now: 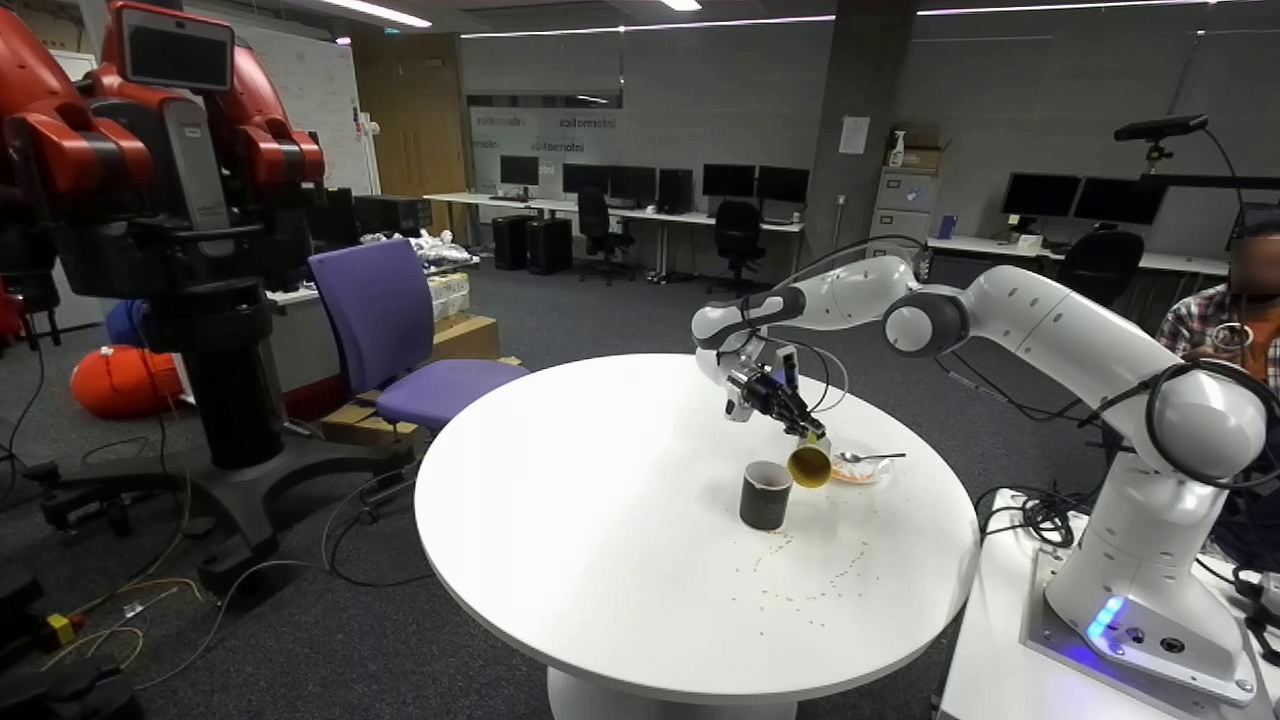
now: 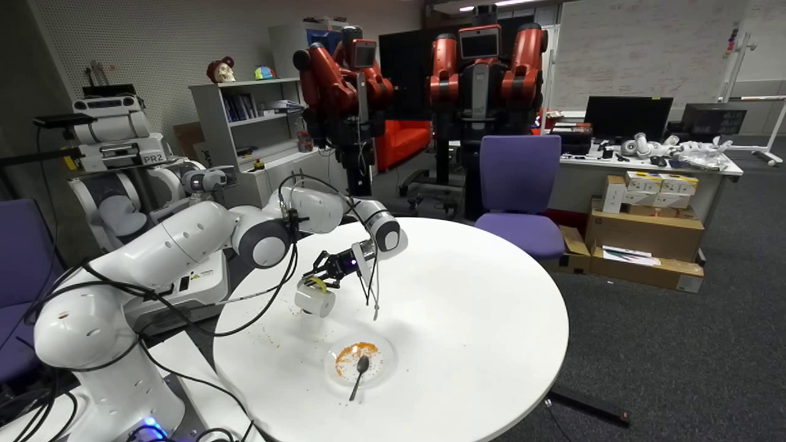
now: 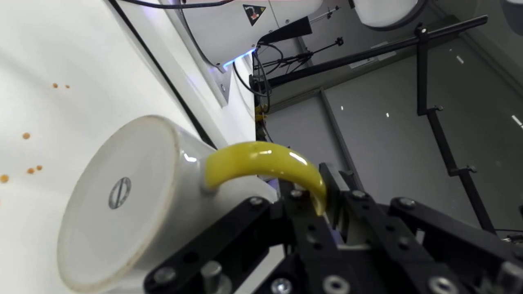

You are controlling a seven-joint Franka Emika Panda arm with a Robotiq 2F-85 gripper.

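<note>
A white mug [image 3: 120, 206] with a yellow handle [image 3: 262, 159] is tilted onto its side in the air. My gripper is shut on that handle. In exterior view 1 the mug's yellow inside [image 1: 811, 468] faces the camera, and I see nothing in it. Close beside it a dark grey mug [image 1: 764, 498] stands upright on the table; its inside is mostly out of sight. A clear plate [image 2: 390, 361] holds small orange bits and a spoon [image 2: 360, 372]. Orange grains [image 3: 26, 135] lie loose on the table.
The round white table [image 1: 576, 480] is bare over its left part. Scattered grains lie in front of the dark mug. A purple chair [image 2: 519, 199] stands at the table's edge. Cables hang along the arm [image 2: 191, 236].
</note>
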